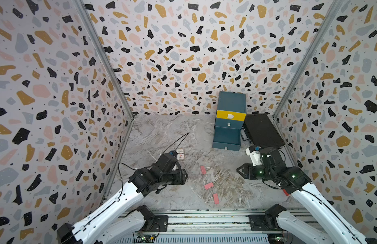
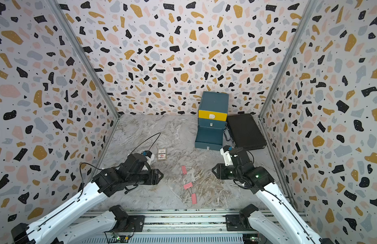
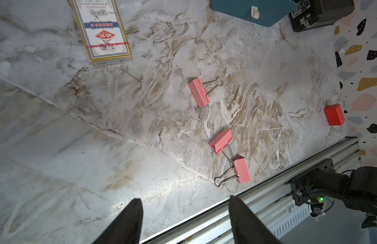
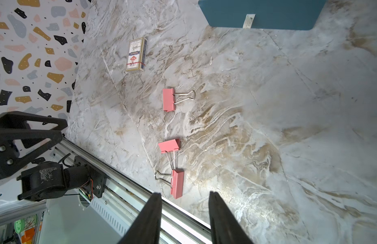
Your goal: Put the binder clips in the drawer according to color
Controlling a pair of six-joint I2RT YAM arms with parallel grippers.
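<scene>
Three pink binder clips lie on the marble table between my two arms. The far binder clip lies by itself. Nearer the front edge are a middle binder clip and a front binder clip, close together with their wire handles meeting. A blue drawer unit with a yellow band stands at the back right; its lower drawer is pulled out and looks empty. My left gripper hovers left of the clips, fingers apart and empty. To their right, my right gripper is also open, holding nothing.
A card box lies at the back left of the clips. Beside the drawer unit rests a black case. A red block sits at the far right. The table between the clips and the drawer is clear.
</scene>
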